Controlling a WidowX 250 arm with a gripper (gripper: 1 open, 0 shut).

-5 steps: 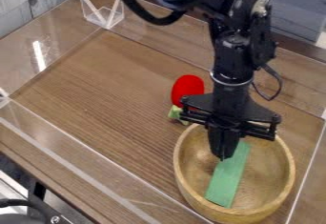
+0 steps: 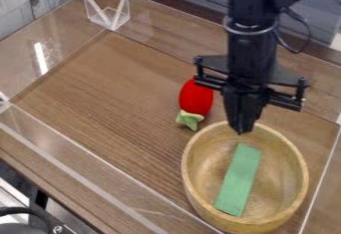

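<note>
My gripper is a dark body above a yellow bowl at the lower right, its fingers shut with nothing visible between them. A flat green block lies inside the bowl. Just left of the gripper sits a red object with a small light-green piece below it, partly behind the gripper's body.
A clear plastic corner piece stands at the back left. The wooden table is clear across its left. Black cables show at the lower left corner, beyond the table's edge.
My gripper has risen from low over the green block to above the bowl's back rim. The green block remains in the bowl.
</note>
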